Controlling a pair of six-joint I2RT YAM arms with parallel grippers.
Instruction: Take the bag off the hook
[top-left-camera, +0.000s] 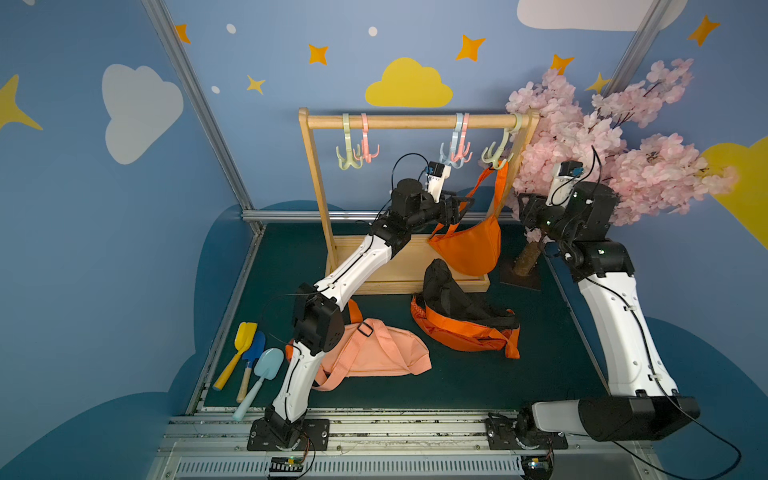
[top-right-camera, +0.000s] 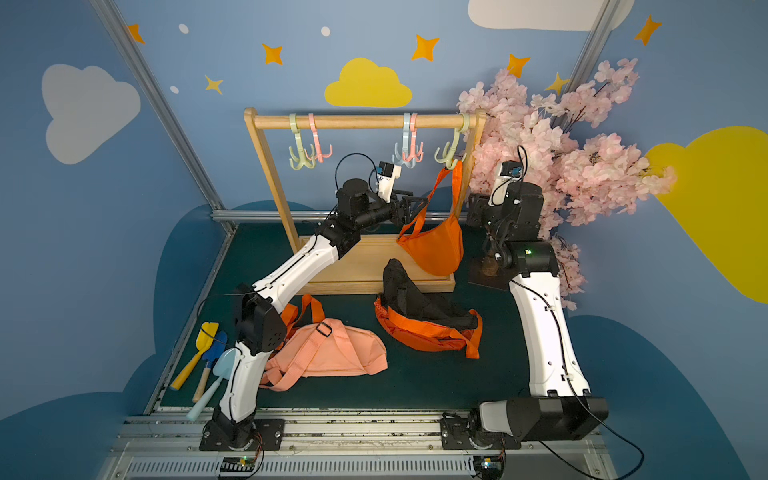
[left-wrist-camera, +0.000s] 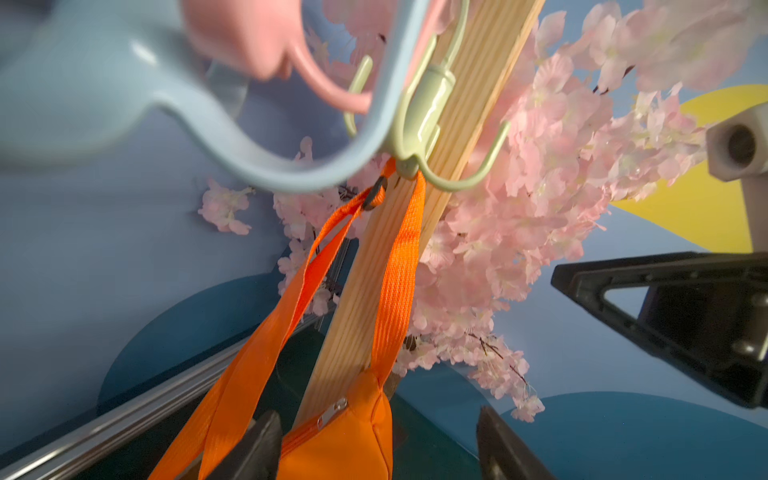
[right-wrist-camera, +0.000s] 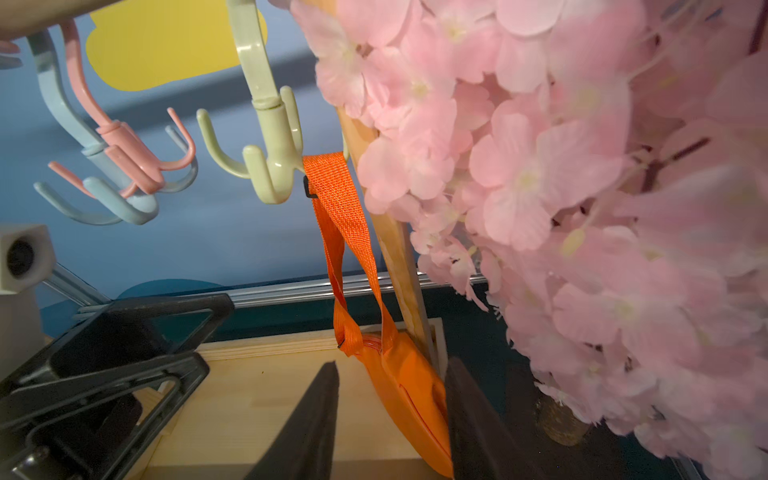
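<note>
An orange bag (top-left-camera: 472, 246) hangs by its strap (right-wrist-camera: 345, 200) from the pale green hook (right-wrist-camera: 276, 152) at the right end of the wooden rack. Its body hangs just above the rack's base. Left of the strap, my left gripper (top-left-camera: 465, 208) is at about mid-strap height, its fingers (left-wrist-camera: 512, 448) parted and empty. My right gripper is on the bag's right side, also with parted fingers. In the right wrist view the bag's lower body appears between the fingertips, but farther off; no contact shows.
Blue and pink hooks (left-wrist-camera: 320, 172) hang close to my left gripper. Pink blossoms (right-wrist-camera: 528, 176) crowd the right side. On the table lie a black-and-orange bag (top-left-camera: 468, 320), a peach bag (top-left-camera: 384, 352) and toy shovels (top-left-camera: 240, 352).
</note>
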